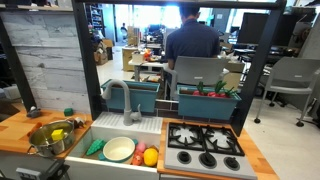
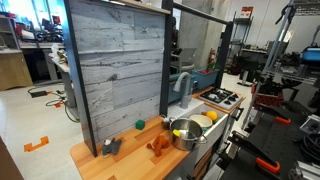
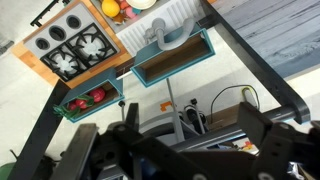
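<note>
My gripper shows at the bottom of the wrist view, its dark fingers spread wide apart with nothing between them. It appears open, well above the toy kitchen. A metal pot [image 1: 52, 138] stands on the wooden counter left of the sink, a yellow item [image 1: 57, 134] inside it. In the sink, a pale bowl [image 1: 119, 149] lies among colourful toy food, with a red piece [image 1: 151, 157] to its right. The second exterior view shows the pot [image 2: 187, 134] and an orange object [image 2: 158, 145] beside it on the counter.
A grey faucet [image 1: 123, 96] rises behind the sink. The black-grated stove [image 1: 207, 147] is to the right. Teal planter boxes [image 1: 208, 106] hang along the back, between dark posts [image 1: 86, 62]. A wood-plank panel [image 2: 120, 79] backs the left counter.
</note>
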